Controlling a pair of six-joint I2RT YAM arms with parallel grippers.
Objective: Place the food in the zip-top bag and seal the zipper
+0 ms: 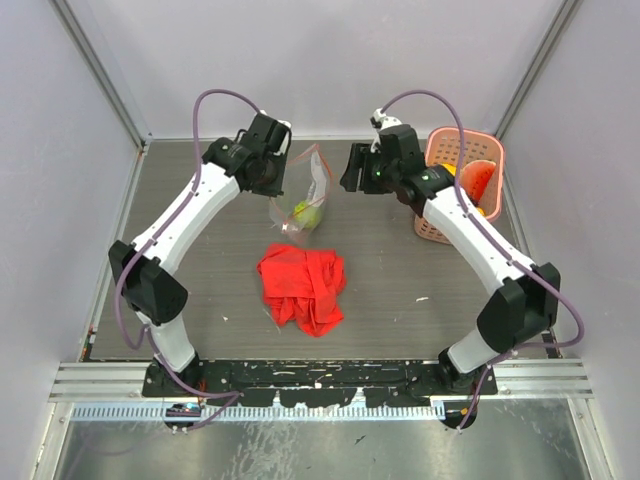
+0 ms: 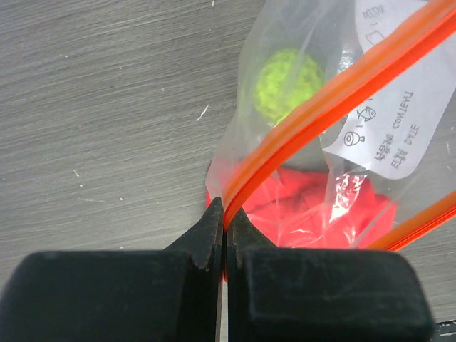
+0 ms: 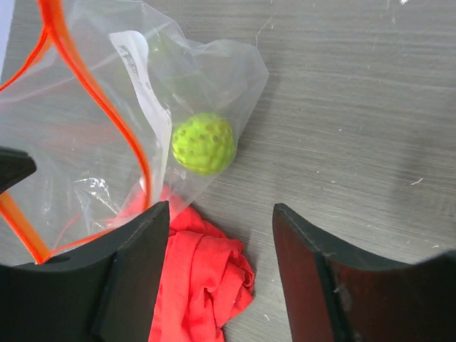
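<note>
The clear zip top bag, with an orange zipper, holds a bumpy yellow-green food near its bottom. My left gripper is shut on one end of the bag's zipper edge, which rises diagonally from the fingertips. My right gripper stands apart to the right of the bag, part open, with nothing between its fingers in the right wrist view.
A red cloth lies below the bag. A pink basket of fruit, including a watermelon slice, stands at the right. The table is clear at both lower sides.
</note>
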